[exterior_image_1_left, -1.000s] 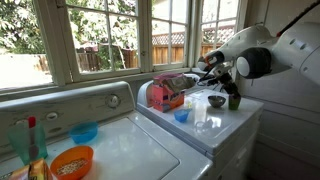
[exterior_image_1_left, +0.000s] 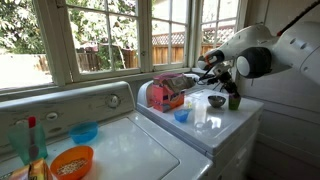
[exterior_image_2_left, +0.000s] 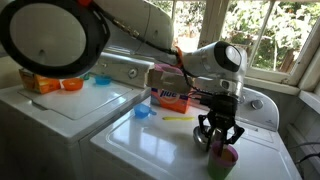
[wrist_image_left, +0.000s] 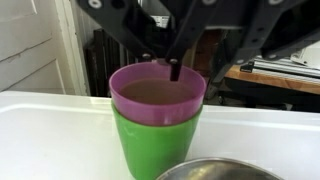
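Observation:
A pink cup (wrist_image_left: 155, 92) sits nested in a green cup (wrist_image_left: 155, 145) on the white machine top, filling the middle of the wrist view. The pink cup (exterior_image_2_left: 222, 158) is near the front right in exterior view 2; the green cup (exterior_image_1_left: 234, 102) shows at the right in exterior view 1. My gripper points down at the pink rim, its dark fingers (wrist_image_left: 176, 58) part open with a gap between them. One fingertip overlaps the cup's opening; whether it touches the rim cannot be told. A metal bowl (wrist_image_left: 222, 170) stands close beside the cups.
A blue bowl (exterior_image_1_left: 181, 116), a yellow item (exterior_image_2_left: 177, 118) and a red Tide box (exterior_image_2_left: 170, 99) lie farther along this top. Orange (exterior_image_1_left: 72, 163) and blue (exterior_image_1_left: 83, 132) bowls rest on the neighbouring machine. Windows and control panels back both machines.

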